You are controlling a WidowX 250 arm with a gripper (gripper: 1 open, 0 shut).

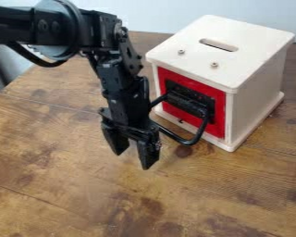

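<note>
My black gripper (132, 146) hangs over the wooden table in front and to the left of a pale wooden box (258, 93). Its two fingers point down and stand apart, with nothing seen between them. The box has a slot on top and a red front panel (168, 79) carrying a black fitting. A black U-shaped handle sticks out beside the gripper in front of the panel, partly hiding it.
The wooden table (64, 185) is bare at the front and left. A pale wall stands behind. The box takes up the back right of the table.
</note>
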